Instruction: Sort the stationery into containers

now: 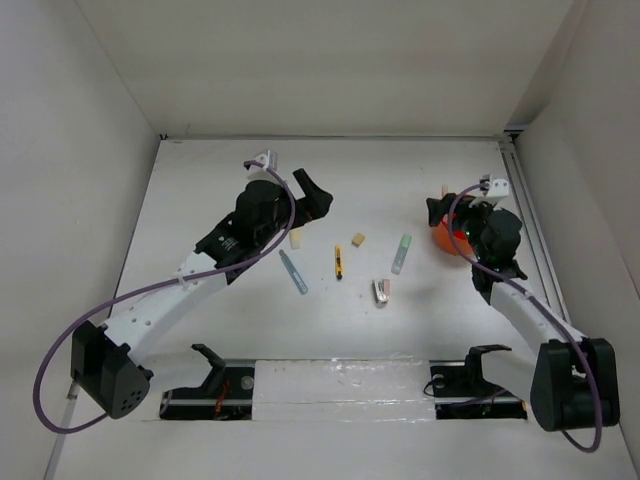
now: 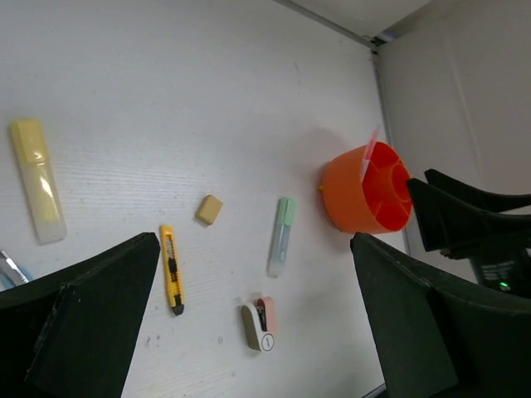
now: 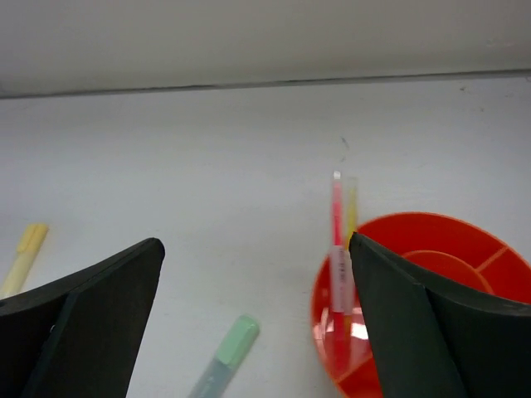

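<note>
The orange divided holder [image 1: 443, 240] stands at the right of the table. In the right wrist view a pink highlighter [image 3: 337, 249] and a yellow one [image 3: 352, 207] lean together in one of its compartments. My right gripper is open above the holder's left side, with neither pen gripped. Over the back left hovers my left gripper, wide open and empty. On the table lie a yellow-capped tube [image 2: 40, 182], a blue tool [image 1: 293, 272], a yellow cutter [image 2: 171, 269], a tan block [image 2: 209, 209], a green-capped tube [image 2: 281, 236] and a pink-and-white stapler [image 2: 258, 323].
White walls [image 1: 330, 70] close in the table at the back and sides. Bare tabletop [image 1: 370, 180] stretches behind the loose items. A clear taped strip [image 1: 340, 390] runs along the front between the arm bases.
</note>
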